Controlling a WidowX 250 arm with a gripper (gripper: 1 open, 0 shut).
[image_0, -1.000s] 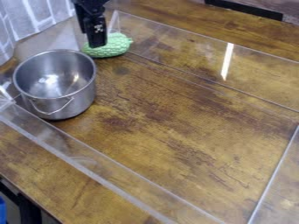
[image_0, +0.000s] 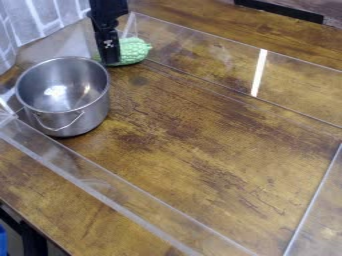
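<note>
My black gripper (image_0: 110, 55) is lowered at the back left, at the left part of a green, bumpy object (image_0: 134, 50) that looks soft, partly hidden behind it. Whether the fingers are open or shut on it cannot be made out. In front of them stands a steel pot (image_0: 80, 95) with a handle.
Clear plastic walls edge the wooden table (image_0: 214, 140) on several sides. The middle and right of the table are free. A pale cloth or curtain (image_0: 27, 20) hangs at the top left.
My gripper has moved down to the green object over the last second. The pot has not moved.
</note>
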